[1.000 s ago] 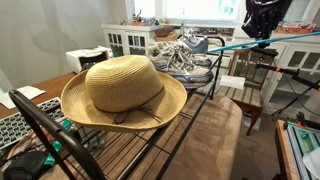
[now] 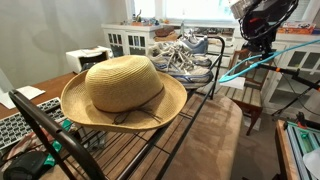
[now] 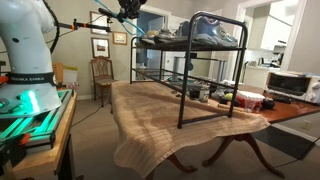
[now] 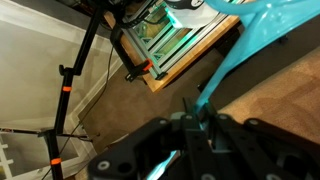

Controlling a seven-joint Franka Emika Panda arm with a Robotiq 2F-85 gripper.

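Note:
A light-blue, thin curved strip (image 2: 288, 50), possibly a hanger, hangs in the air at the right of exterior view 1. My gripper (image 2: 262, 48) is above the floor beyond the rack and shut on the strip. In the wrist view the blue strip (image 4: 235, 55) runs from the fingertips to the top right, with another bit of it below left of the gripper. A straw hat (image 2: 125, 85) with a brown band rests on the near end of the black wire rack (image 2: 115, 152). Several shoes (image 2: 185, 62) sit at its far end.
The rack stands on a cloth-covered table (image 3: 150, 125) with bare cloth on one side. A wooden chair (image 3: 102, 75) stands behind. A tripod (image 4: 68, 95) and the robot's own bench (image 4: 165, 70) flank the open floor.
The blue strip has tilted and dropped at its left end, and now shows a curved shape rather than a nearly straight line. My gripper has shifted slightly left and lower. Hat and shoes stay put.

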